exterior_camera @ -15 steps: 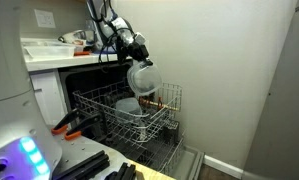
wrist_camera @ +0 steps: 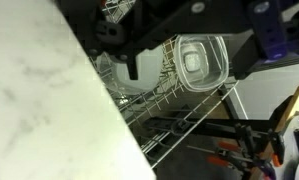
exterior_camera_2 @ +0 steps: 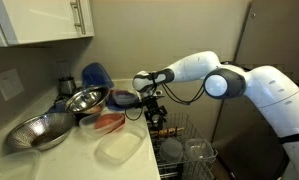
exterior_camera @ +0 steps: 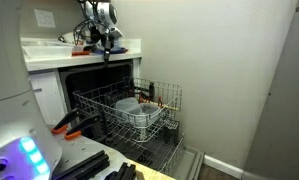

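My gripper (exterior_camera: 107, 55) is open with nothing between its fingers. It hangs near the counter's edge, above the back left of the pulled-out dishwasher's upper rack (exterior_camera: 167, 94). In the wrist view a clear rectangular container (wrist_camera: 200, 62) lies in the rack, seen between the fingers. A rounder clear container (wrist_camera: 147, 62) is beside it, partly hidden by one finger. From the other side, both clear containers (exterior_camera_2: 172, 149) (exterior_camera_2: 199, 149) show in the rack, to the right of the counter.
The white counter (exterior_camera_2: 69, 163) carries a clear tub (exterior_camera_2: 122, 146), a colander (exterior_camera_2: 41, 132), a metal bowl (exterior_camera_2: 86, 100) and a reddish container (exterior_camera_2: 107, 122). Below, the lower rack (exterior_camera: 161, 155) stands pulled out and looks mostly empty. Floor to the right is clear.
A second ago a clear container hung from my gripper above the rack. A clear container that was in the gripper about a second ago is now out of it. My gripper has since moved left towards the counter.
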